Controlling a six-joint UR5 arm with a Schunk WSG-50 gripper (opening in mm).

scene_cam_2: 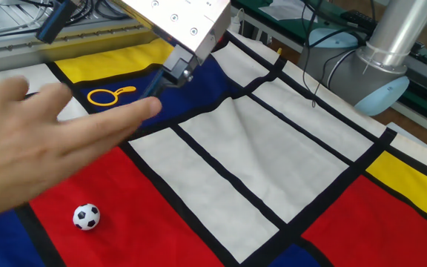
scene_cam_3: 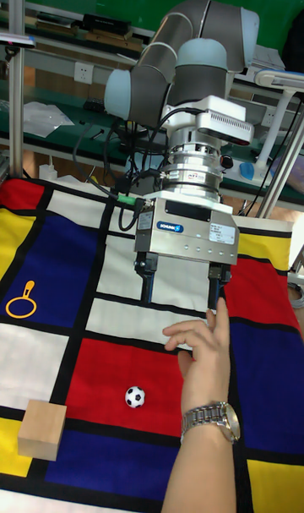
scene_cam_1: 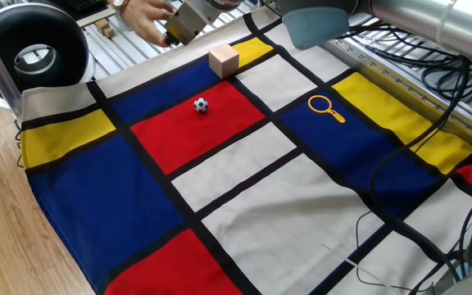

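Observation:
In exterior view 3 my gripper [scene_cam_3: 180, 302] stands open, its two dark fingers wide apart and nothing between them. It hangs above the patterned cloth. A person's hand [scene_cam_3: 199, 341] reaches up close to one finger; whether they touch I cannot tell. A small black-and-white soccer ball [scene_cam_3: 135, 396] rests on the red patch. The pale wooden cube [scene_cam_1: 224, 61] sits near the cloth's edge, beside the yellow patch. On a blue patch lies a yellow-orange ring with a handle [scene_cam_1: 327, 109], like a small magnifier frame. All three objects are apart from the gripper.
Black cables [scene_cam_1: 383, 172] hang over one side of the cloth. A metal rail [scene_cam_2: 65, 52] borders it. The large white patches [scene_cam_1: 293, 221] hold no objects. The person's arm [scene_cam_3: 207, 459] extends across the cloth's near side in exterior view 3.

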